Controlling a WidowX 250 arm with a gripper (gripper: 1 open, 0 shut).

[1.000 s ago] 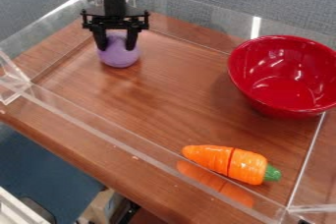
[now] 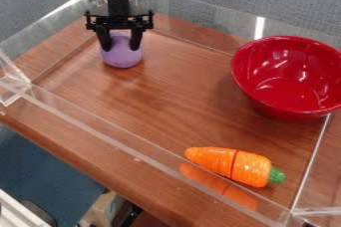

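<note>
The black gripper (image 2: 120, 30) is lowered at the back left over a round purple object (image 2: 122, 56), its fingers coming down around the object's upper part. Whether the fingers are closed on it cannot be made out. The purple object rests on the wooden surface.
A large red bowl (image 2: 285, 77) stands on the right. An orange toy carrot (image 2: 229, 163) lies at the front right. Clear plastic walls border the wooden table (image 2: 160, 112), whose middle is empty.
</note>
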